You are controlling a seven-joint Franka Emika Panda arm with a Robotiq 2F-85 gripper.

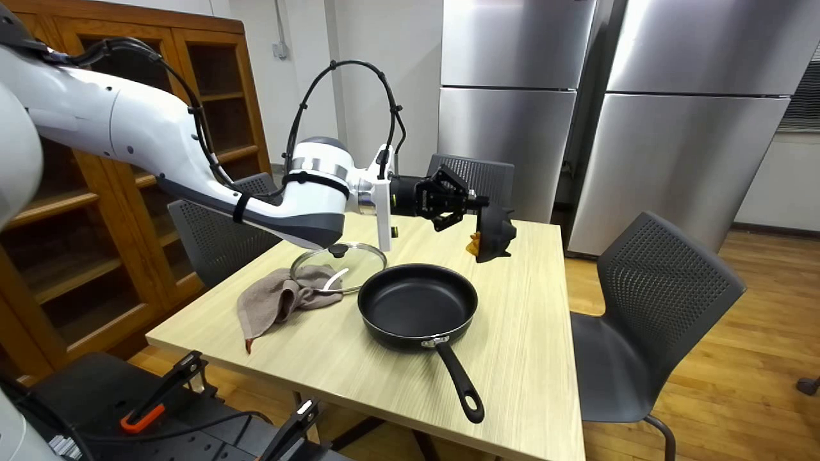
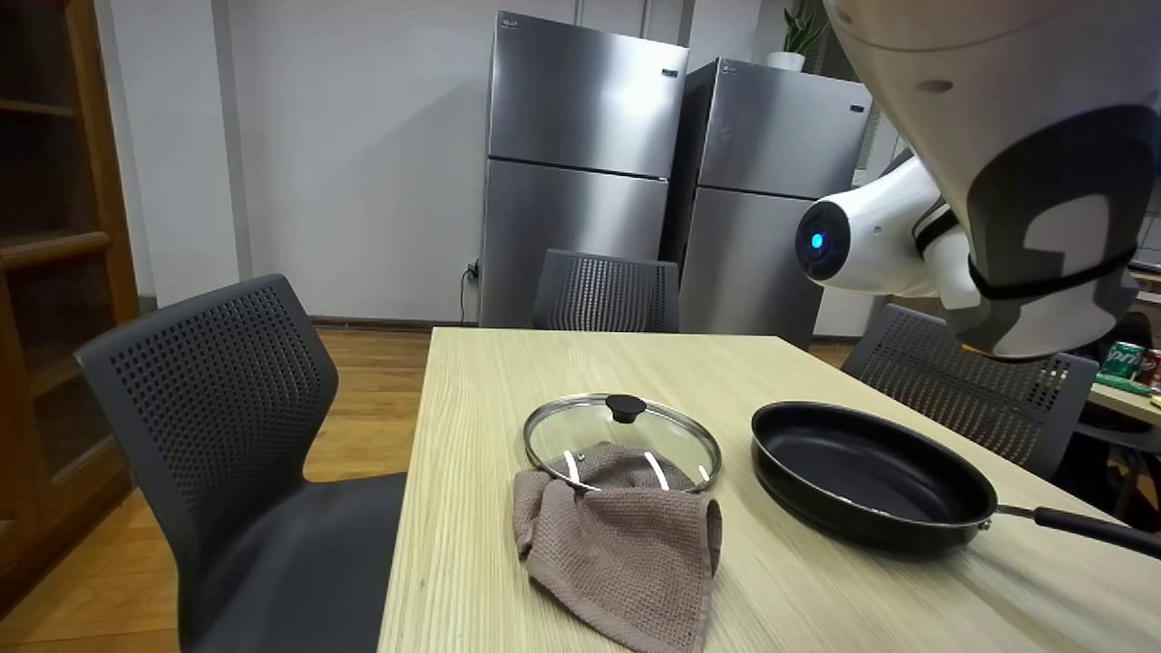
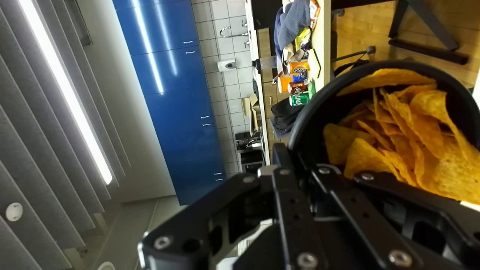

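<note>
My gripper (image 1: 478, 203) is shut on the rim of a black bowl (image 1: 496, 233), held in the air beyond the pan. The bowl is tipped on its side, its opening facing left in exterior view 1. Orange chips (image 3: 400, 135) fill it in the wrist view, and a bit of them shows at its edge in exterior view 1. Below and nearer stands a black frying pan (image 1: 417, 303), empty, its handle toward the front. In exterior view 2 the gripper and bowl are hidden behind the arm.
A glass lid (image 2: 622, 441) rests partly over a brown towel (image 2: 642, 550), left of the pan. The wooden table (image 1: 523, 338) is clear to the pan's right. Chairs (image 1: 653, 307) stand around it.
</note>
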